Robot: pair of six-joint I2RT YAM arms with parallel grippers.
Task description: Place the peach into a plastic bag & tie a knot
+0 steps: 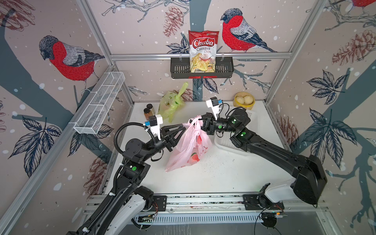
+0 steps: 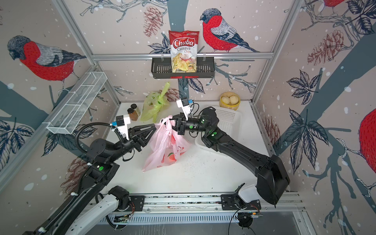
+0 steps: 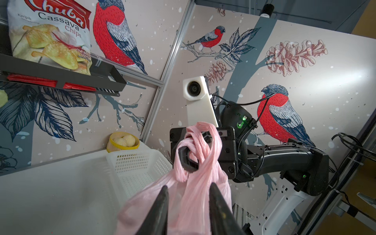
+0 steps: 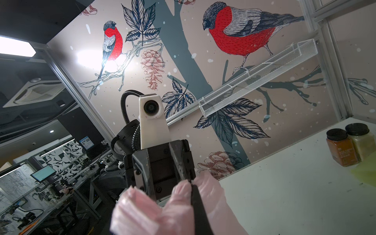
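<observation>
The pink plastic bag [image 1: 188,150] hangs gathered above the white table, its lower corner trailing toward the front left. Red and green patches show on it; whether these are print or the peach inside cannot be told. My right gripper [image 1: 202,122] is shut on the twisted, looped top of the bag, which wraps its fingers in the left wrist view. My left gripper is partly open, its two fingers apart and pointing at the bag just left of the loop. Pink film lies behind those fingertips, and no grip on it shows.
A green bag [image 1: 171,103] and two brown jars [image 1: 148,111] stand at the back left. Behind the right arm lies a white basket [image 3: 137,164], with a yellow-rimmed bowl [image 1: 244,101] beyond. The front of the table is clear.
</observation>
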